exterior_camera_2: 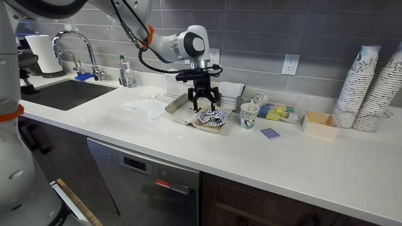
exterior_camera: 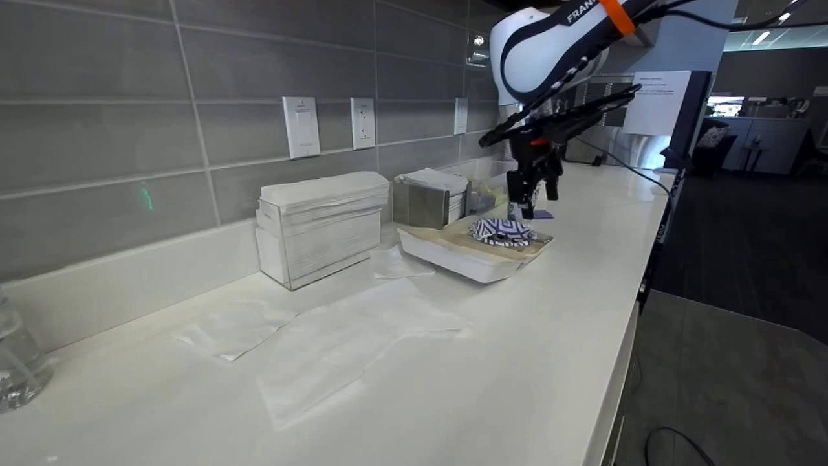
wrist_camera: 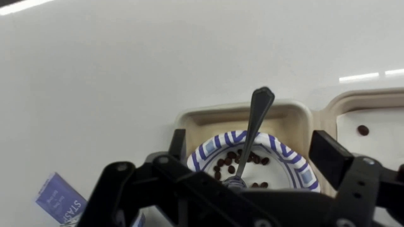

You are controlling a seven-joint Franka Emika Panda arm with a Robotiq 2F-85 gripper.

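Observation:
My gripper (exterior_camera_2: 204, 109) stands open above a takeout box (exterior_camera_2: 183, 121), its fingers (wrist_camera: 328, 157) spread wide with nothing held between them. Below it, a paper bowl (wrist_camera: 209, 148) with a blue and white pattern sits in one compartment of the box. Several dark beans (wrist_camera: 228, 161) lie in the bowl. A metal spoon (wrist_camera: 256, 119) rests there too, its handle leaning over the rim and past the box edge in the wrist view. The spoon's bowl end is partly covered by my gripper. One bean (wrist_camera: 362, 130) lies in the box's other compartment.
A patterned cup (exterior_camera_2: 247, 116) and a purple packet (exterior_camera_2: 270, 133) stand close to the box's right in exterior view 2. Napkin holders (exterior_camera: 322, 229) line the wall. Loose napkins (exterior_camera: 349, 342) lie on the counter. The counter's front strip is clear.

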